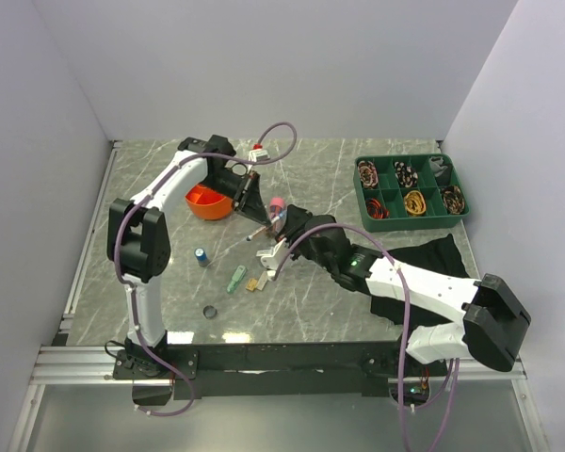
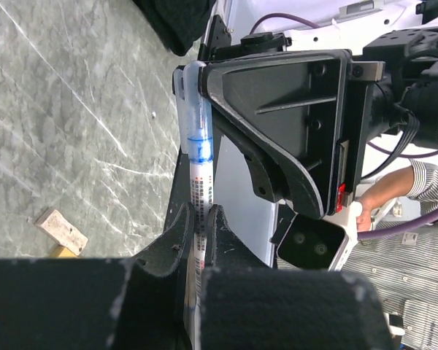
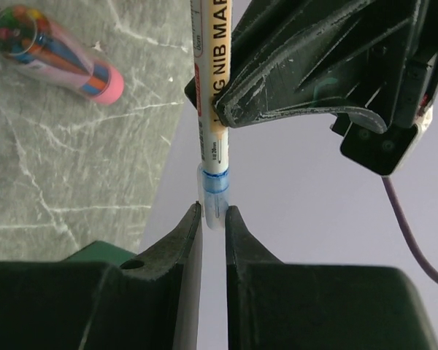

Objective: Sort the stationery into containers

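A white marker (image 2: 200, 179) with blue-trimmed caps is held up between both arms, near the middle of the table. My left gripper is shut on its barrel. In the right wrist view, the marker's clear blue end (image 3: 216, 200) sits between the narrowly spaced fingertips of my right gripper; whether they grip it is unclear. A clear tube of coloured sticks with a pink end (image 3: 66, 62) lies beyond. On the table are a blue-and-white cylinder (image 1: 201, 256), a green tool (image 1: 236, 278), small blocks (image 1: 255, 283) and a dark ring (image 1: 210, 312).
An orange bowl (image 1: 200, 209) stands behind my left arm. At the back right is a green compartment tray (image 1: 414, 223) holding bundled coils. A black cloth (image 1: 438, 254) lies behind the right arm. The front left table is mostly clear.
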